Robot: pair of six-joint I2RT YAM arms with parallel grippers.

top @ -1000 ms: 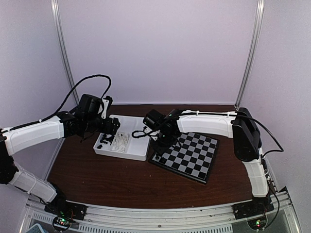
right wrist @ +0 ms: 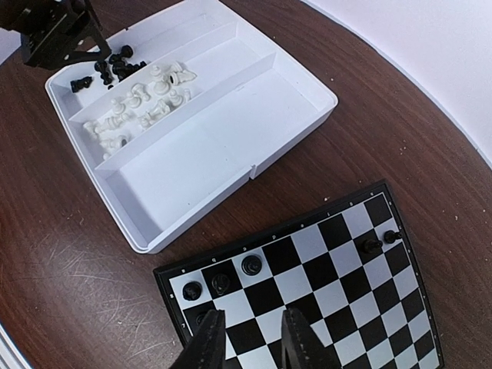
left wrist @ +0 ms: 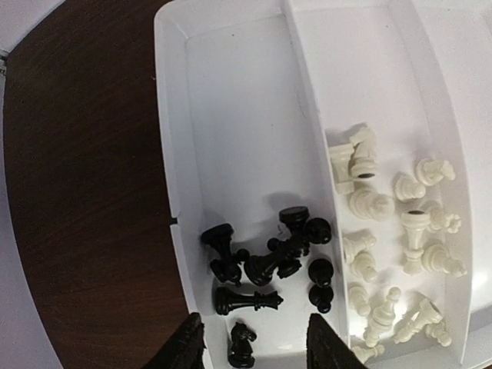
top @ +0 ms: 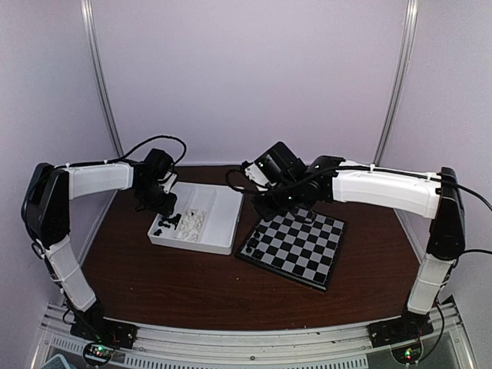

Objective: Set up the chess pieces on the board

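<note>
My left gripper hangs over the left compartment of the white box [left wrist: 177, 115], open, above black pieces [left wrist: 246, 300] lying jumbled there; white pieces [left wrist: 415, 238] fill the middle compartment. My right gripper is open above the chessboard [right wrist: 357, 288], nothing seen between its fingers. In the right wrist view black pieces stand along the board's upper-left edge, among them a piece [right wrist: 250, 264] and a piece [right wrist: 192, 290], with two more [right wrist: 372, 246] near the far right corner.
The box sits left of the board on the wooden table [top: 192, 284], a narrow gap between them. Bare table lies in front of both. Walls close in behind and at the sides.
Compared with a second ago, my right arm has risen up and back from the board's left part. My left arm has moved slightly left over the black pieces.
</note>
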